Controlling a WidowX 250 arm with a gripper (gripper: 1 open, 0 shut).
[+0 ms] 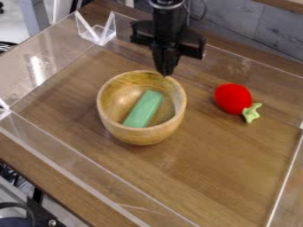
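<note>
A round wooden bowl (119,124) stands on the wooden table, holding a long green object (142,110) that lies lengthwise inside it. My black gripper (166,64) hangs above and behind the bowl's back rim, clear of the green object. Whether its fingers are open or shut is hard to make out at this size.
A red vegetable with a green top (233,97) lies right of the bowl. Clear plastic guards (95,31) stand at the table's left and back edges. The front of the table (201,177) is bare.
</note>
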